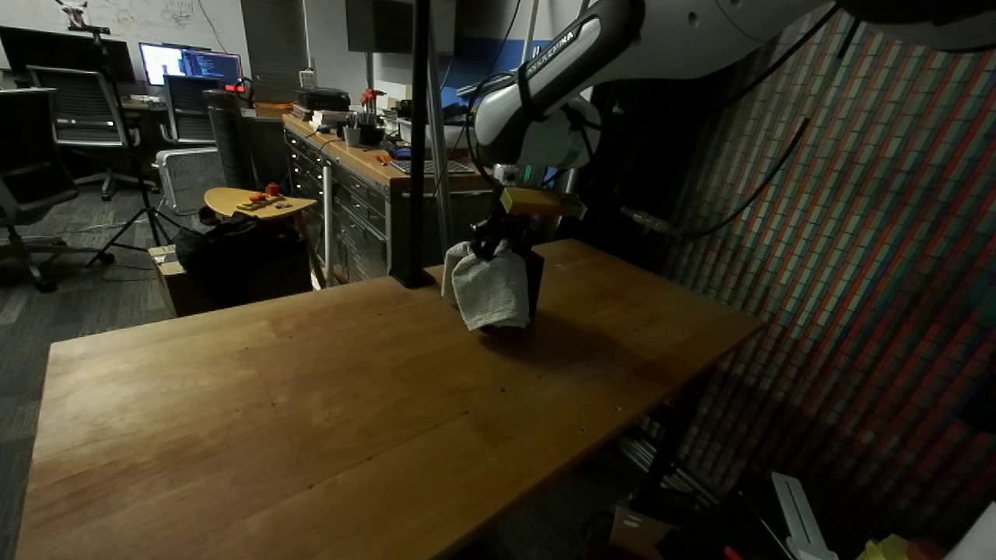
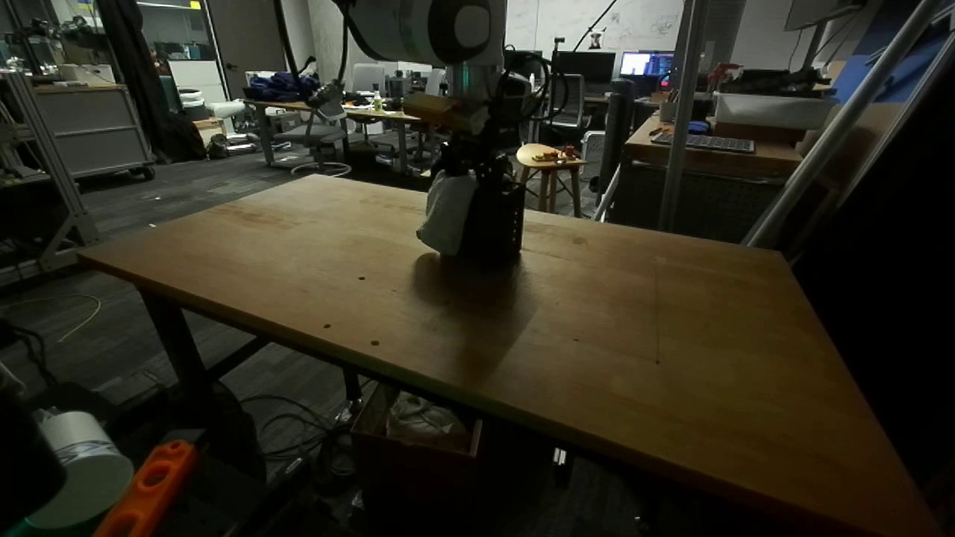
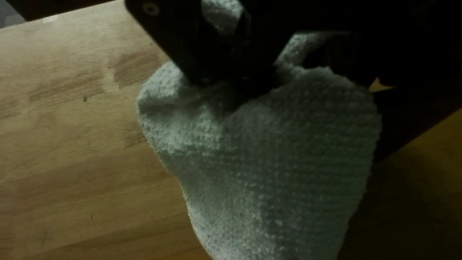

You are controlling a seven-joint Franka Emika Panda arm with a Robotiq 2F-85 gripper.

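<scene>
A pale, ribbed cloth (image 1: 492, 288) hangs bunched from my gripper, which is shut on it. Below the fingers the cloth spreads in loose folds and fills the middle of the wrist view. Right beside it on the table stands a dark box-like container (image 2: 498, 219) with small holes along one side. In exterior view 2 the cloth (image 2: 448, 213) drapes on the container's left, at its outer side. The inside of the container is hidden, and the fingertips are too dark to make out fully.
The wooden table (image 1: 280, 401) is otherwise bare, with wide free room around the container. A black upright post (image 1: 417, 149) rises at the table's far edge, close to the gripper. Beyond that edge stands a drawer cabinet (image 1: 359, 205).
</scene>
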